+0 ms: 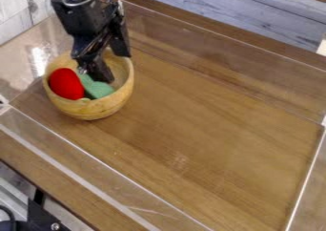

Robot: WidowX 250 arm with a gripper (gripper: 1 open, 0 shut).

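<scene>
A wooden bowl (105, 107) sits at the left of the table. Inside it lie a red object (67, 83) and a mint-green object (97, 88) beside it. My black gripper (99, 61) reaches down from the upper left over the back of the bowl, above the green object. Its fingers are open, and nothing is clearly held between them; the lower finger partly hides the bowl's interior.
The wooden table (216, 139) is clear to the right and front of the bowl. Pale plank walls (235, 20) stand behind. Dark cables show at the lower left beyond the table edge.
</scene>
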